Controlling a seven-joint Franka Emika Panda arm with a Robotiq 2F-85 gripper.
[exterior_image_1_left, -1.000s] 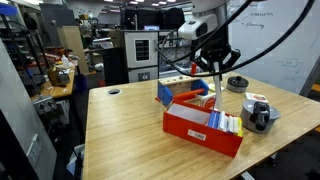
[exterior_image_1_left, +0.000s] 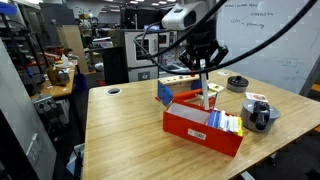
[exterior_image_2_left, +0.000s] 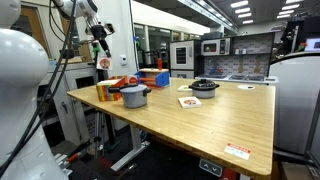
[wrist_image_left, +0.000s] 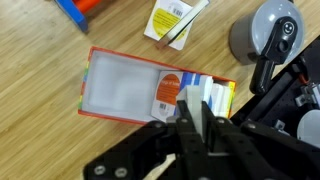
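Observation:
My gripper (exterior_image_1_left: 204, 72) is shut on a white slab-like item (exterior_image_1_left: 206, 96), whose lower part reaches down into a red open-topped box (exterior_image_1_left: 191, 128). From the wrist, the white item (wrist_image_left: 193, 103) stands edge-on between my gripper's fingers, over the filled end of the red box (wrist_image_left: 88, 70). Several thin, book-like items (wrist_image_left: 219, 98) in white and blue are packed upright at that end. A flat piece with an orange round print (wrist_image_left: 168, 88) shows beside them. The other half of the box is bare. Whether the white item touches the box floor is hidden.
A grey pot with a black handle (exterior_image_1_left: 259, 113) stands close to the box's right. Behind are a blue-and-red container (exterior_image_1_left: 178, 87) and a white-yellow packet (wrist_image_left: 170, 22). The wooden table (exterior_image_1_left: 120, 135) is clear to the left.
My gripper and the white item have shifted a little left in exterior view 1, away from the packed end. The red box and its other contents look unmoved.

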